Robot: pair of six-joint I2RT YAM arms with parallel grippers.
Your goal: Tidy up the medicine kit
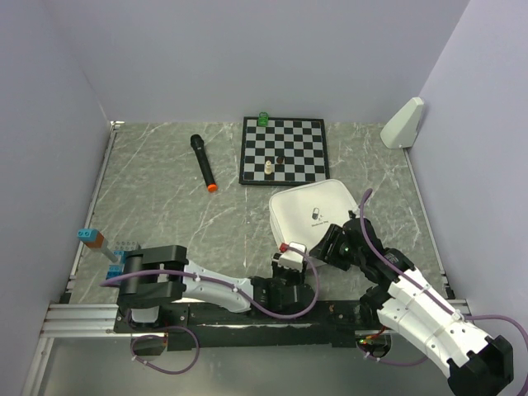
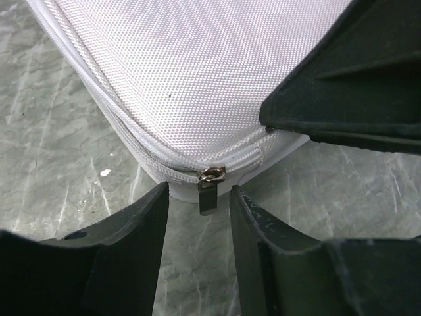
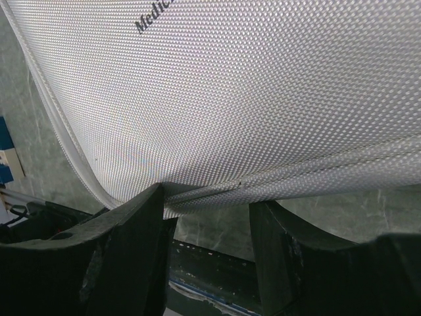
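Observation:
The white fabric medicine kit (image 1: 309,206) lies zipped at the front right of the table; printed lettering (image 3: 152,16) shows on its lid. My left gripper is part open at the kit's front corner, the metal zipper pull (image 2: 207,197) standing between its fingertips; whether it touches is unclear. My right gripper is open at the kit's front edge, its fingertips against the fabric rim; its black fingers (image 2: 342,99) also show over the kit in the left wrist view.
A chessboard (image 1: 297,151) with pieces sits behind the kit, a microphone (image 1: 202,161) to its left. Blue blocks (image 1: 87,235) lie at far left, a white object (image 1: 400,124) at back right. The table's middle left is clear.

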